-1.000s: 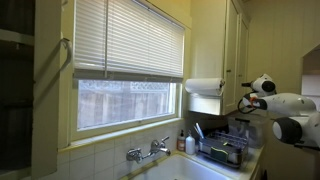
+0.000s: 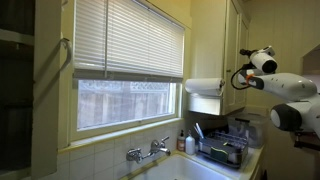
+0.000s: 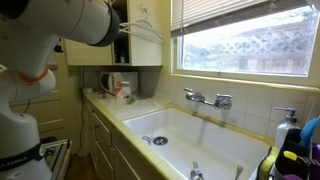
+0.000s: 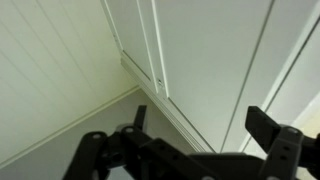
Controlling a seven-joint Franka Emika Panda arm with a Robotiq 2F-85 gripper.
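Note:
In the wrist view my gripper has its two fingers spread wide apart, with nothing between them. Behind them are the pale cabinet doors point(image 4: 205, 60), seen tilted, with a seam running between panels. From exterior view 1, the white arm point(image 2: 285, 85) reaches in from the right, and the gripper point(image 2: 238, 78) is by the front of the tall upper cabinet point(image 2: 235, 45). Whether it touches the door cannot be told. Exterior view 2 shows the arm point(image 3: 55, 50) at the left; its gripper is not clearly visible there.
A paper towel roll point(image 2: 206, 86) hangs under the cabinet. Below are a dish rack point(image 2: 222, 149), a soap bottle point(image 2: 190, 144) and the white sink point(image 3: 200, 140). A kettle point(image 3: 121, 83) stands on the far counter point(image 3: 105, 105).
The wrist end of my arm has risen over the last second, next to the cabinet. The cabinet, sink and items on the counter look unchanged.

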